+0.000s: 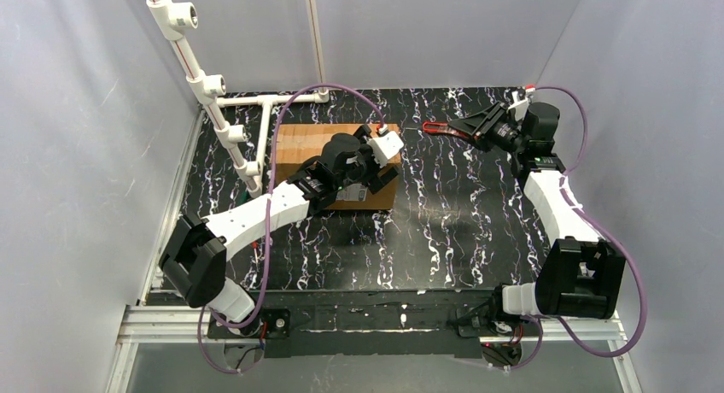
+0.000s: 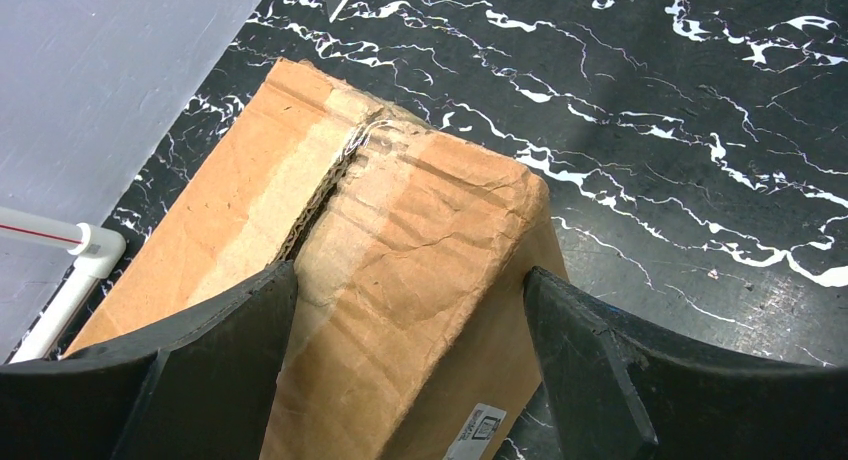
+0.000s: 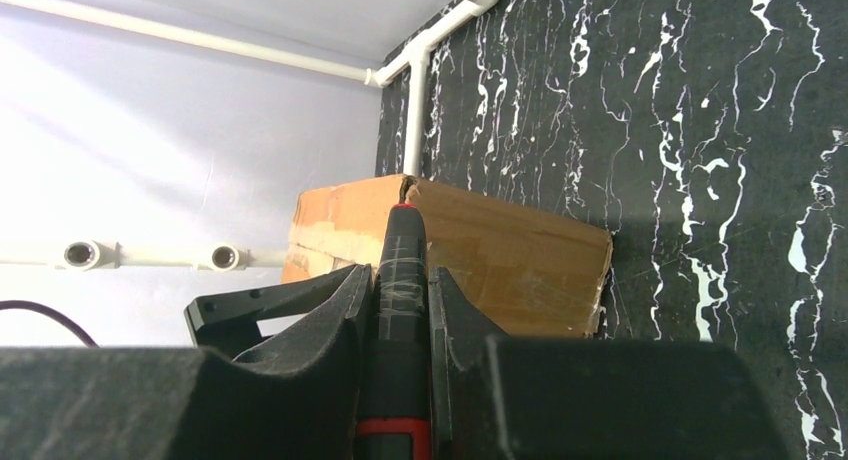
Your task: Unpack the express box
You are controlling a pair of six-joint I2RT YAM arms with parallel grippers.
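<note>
A cardboard box (image 1: 303, 145) lies at the centre-left of the table, a tape-covered seam slit along its top in the left wrist view. My left gripper is over the box's right end, part open, one finger at the seam on top and the other at the front side. My right gripper (image 1: 478, 128) is shut on a red-handled tool (image 1: 440, 128), apparently a cutter, held just right of the box; its thin tip is hard to make out. In the right wrist view the tool (image 3: 404, 270) points toward the box's end (image 3: 510, 250).
A white pipe frame (image 1: 266, 111) stands along the back and left of the box. The dark marble table (image 1: 452, 231) is clear to the right and in front.
</note>
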